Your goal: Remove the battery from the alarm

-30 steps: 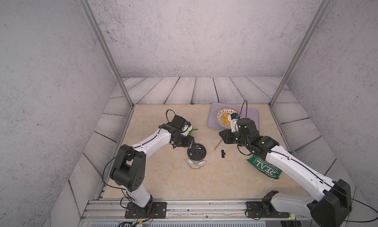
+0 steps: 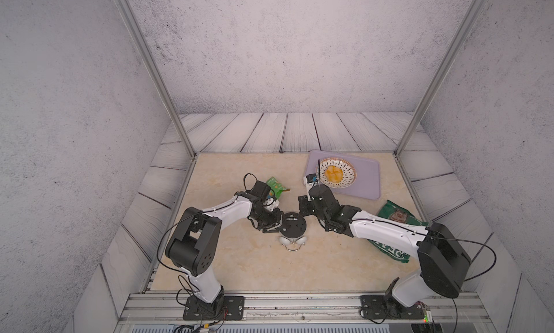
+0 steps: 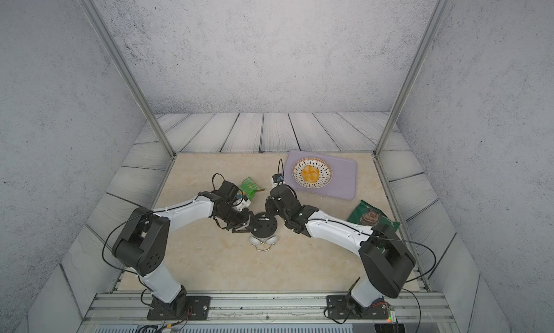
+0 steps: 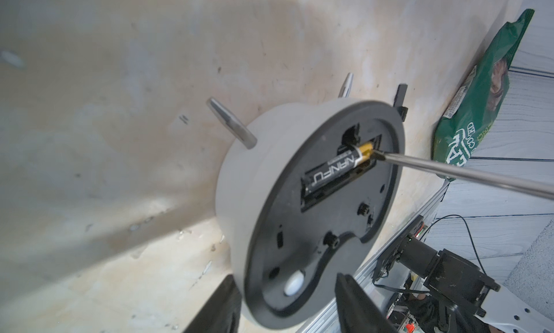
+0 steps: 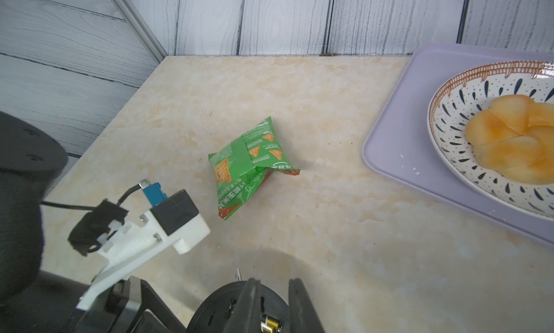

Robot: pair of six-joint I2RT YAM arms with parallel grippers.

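The alarm clock lies back-up on the table with its compartment open; a NANFU battery sits inside. A screwdriver's metal shaft reaches its tip to the battery's gold end. My right gripper is shut over the clock's right side, the screwdriver coming from it; its fingertips are blurred in the right wrist view. My left gripper is beside the clock's left side, part open, its fingers at the clock's rim in the left wrist view.
A green snack bag lies behind the clock. A lilac tray with a bowl of bread is at back right, a large green bag at right. A small black piece lies beside the clock.
My right gripper has moved left to the clock with the screwdriver. My left gripper has moved down toward the front, and the clock has shifted slightly right.
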